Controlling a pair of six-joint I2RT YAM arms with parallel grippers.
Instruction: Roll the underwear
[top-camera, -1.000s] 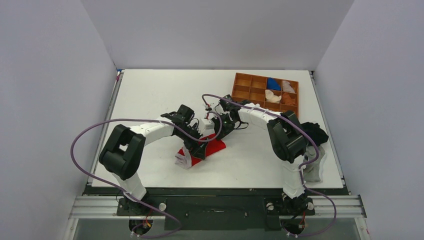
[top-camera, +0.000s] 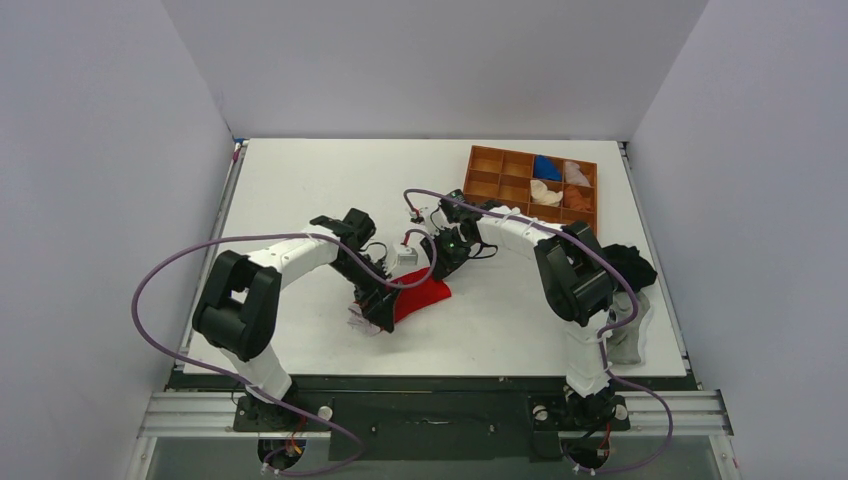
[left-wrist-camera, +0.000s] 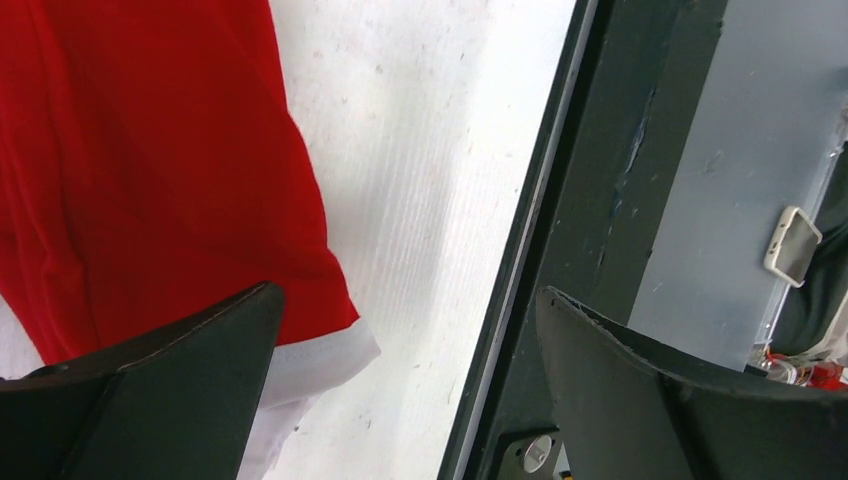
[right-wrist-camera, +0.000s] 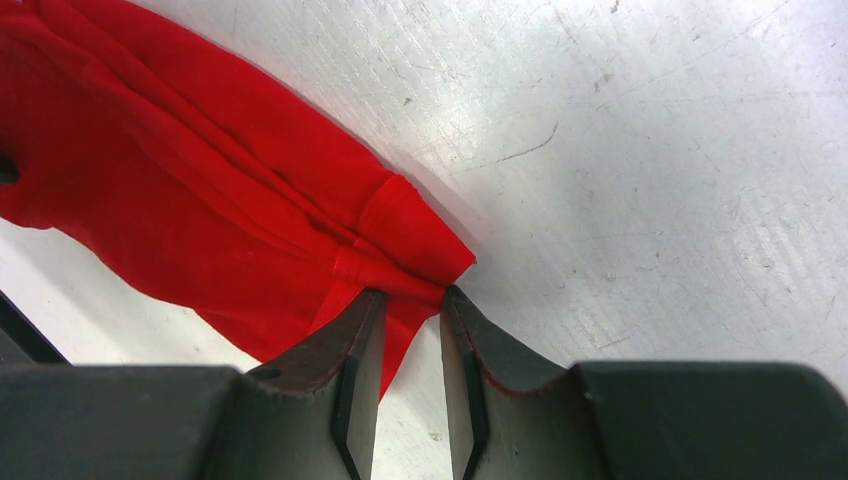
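Red underwear (top-camera: 421, 300) with a white band lies folded lengthwise on the white table, partly under both arms in the top view. My left gripper hovers open over its white-banded end, which the left wrist view shows beside the table's edge. My right gripper is shut on the red cloth at the other end; in the right wrist view the folds (right-wrist-camera: 240, 200) run toward its fingertips.
A wooden divided box (top-camera: 497, 165) with coloured cloths stands at the back right. Dark and grey garments (top-camera: 628, 262) lie at the right edge. The back left of the table is clear.
The left gripper has shifted left and a little toward the front, over the white-banded end. The right arm looks unmoved.
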